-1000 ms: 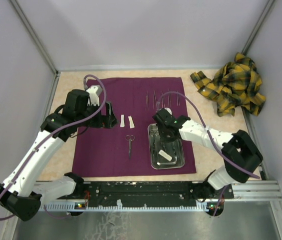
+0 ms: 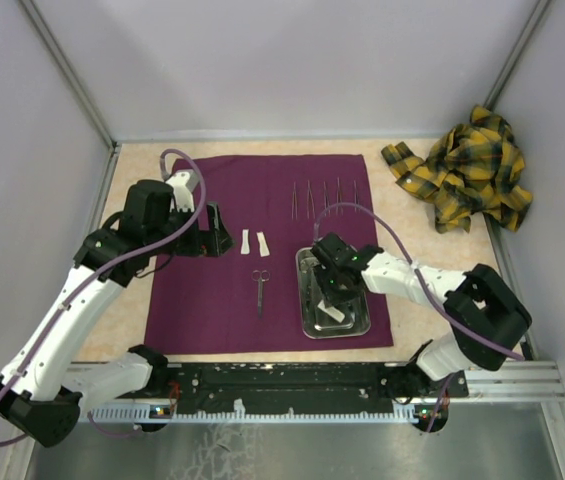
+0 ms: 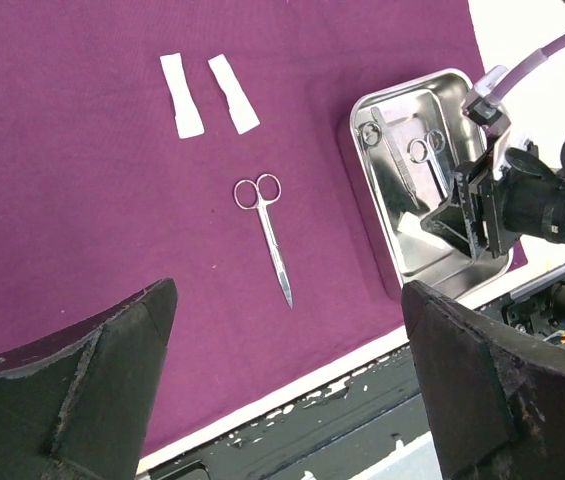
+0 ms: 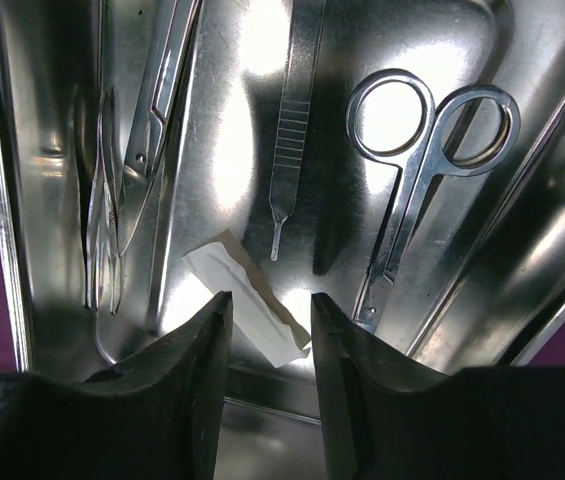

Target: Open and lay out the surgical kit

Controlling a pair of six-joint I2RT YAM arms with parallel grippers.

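Note:
The steel tray [image 3: 432, 264] on the purple cloth holds scissors [image 4: 410, 160], a handled slim instrument [image 4: 292, 140], further metal instruments along its left and a white paper packet [image 4: 242, 295]. My right gripper hangs over the tray, its fingertips part open above the packet's area. My left gripper stands open over the left side of the cloth [image 2: 202, 310]. On the cloth lie another pair of scissors [image 3: 267, 225], two white packets [image 3: 182, 95] and a row of thin instruments [image 2: 310, 198] at the back.
A yellow-and-black plaid cloth [image 2: 462, 170] is bunched at the back right. The left part of the purple cloth is clear. The right arm reaches over the tray's right side.
The right gripper has shifted toward the front of the tray, toward the white packet. The left arm has barely moved. The items on the cloth are unchanged.

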